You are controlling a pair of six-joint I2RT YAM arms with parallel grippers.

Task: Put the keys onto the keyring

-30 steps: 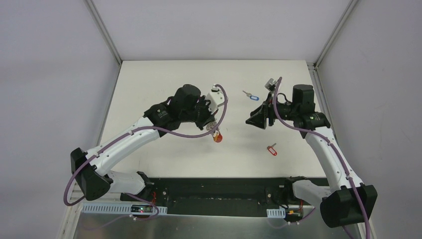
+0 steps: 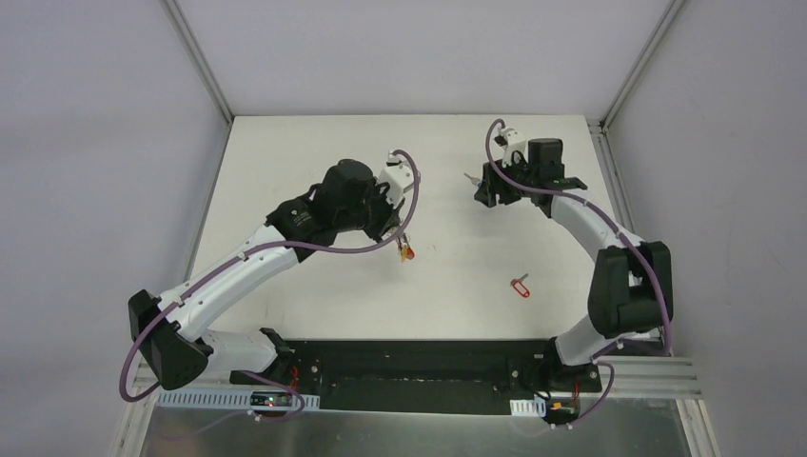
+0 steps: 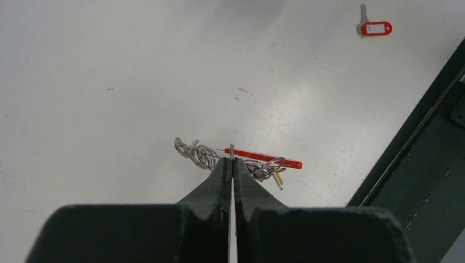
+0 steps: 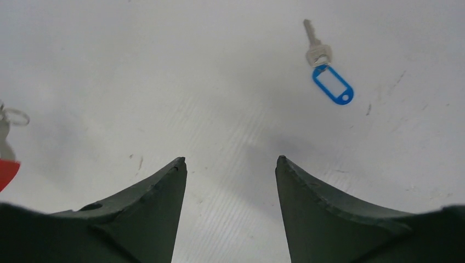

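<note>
My left gripper is shut on a tangled bunch of metal rings (image 3: 200, 156), the keyring, with red and yellow pieces among it. My right gripper is open, nothing between its fingers, over the table short of a key with a blue tag (image 4: 318, 55) lying flat. A key with a red tag (image 2: 520, 288) lies near the front right of the table, also at the upper right of the left wrist view (image 3: 375, 28).
The white table (image 2: 285, 143) is mostly clear. A dark front edge (image 2: 428, 362) borders it, and pale walls stand on the sides and back.
My right arm has moved toward the back, closer to the blue-tagged key. My left arm with the keyring has shifted slightly left.
</note>
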